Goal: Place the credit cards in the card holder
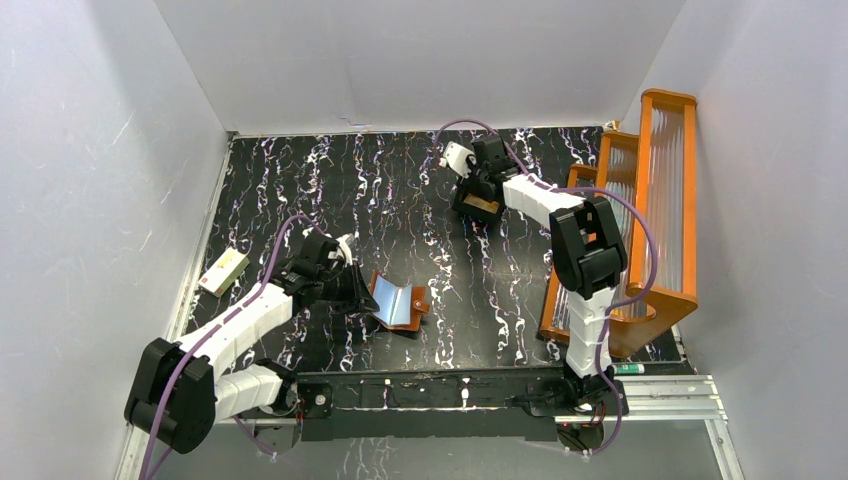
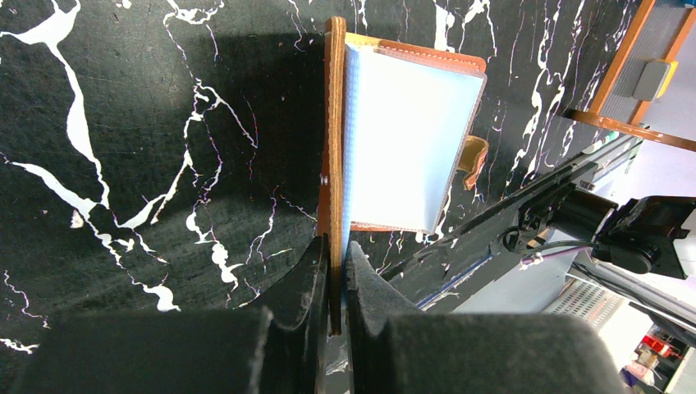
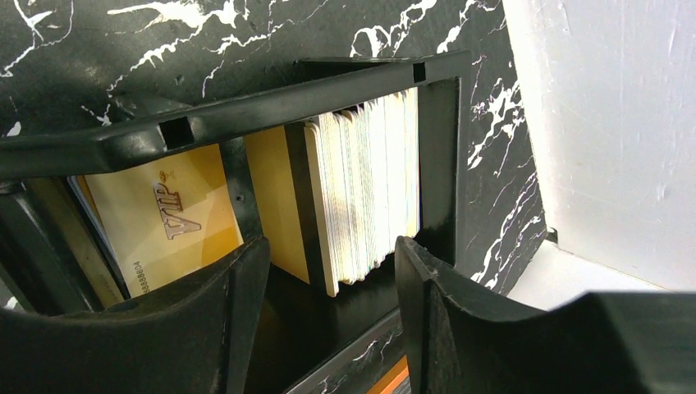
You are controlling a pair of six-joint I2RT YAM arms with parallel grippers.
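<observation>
The brown leather card holder stands open on the table, its pale clear sleeves spread to the right. My left gripper is shut on the holder's upright brown cover, gripping it by its near edge. At the back, my right gripper is open inside a black box. Between its fingers, but not clamped, stands a tight row of cards on edge. A yellow VIP card leans in the left part of the box, outside the left finger.
A wooden rack with clear panels stands along the right side, close to the right arm. A small pale box lies at the far left. The table's middle is clear between holder and box.
</observation>
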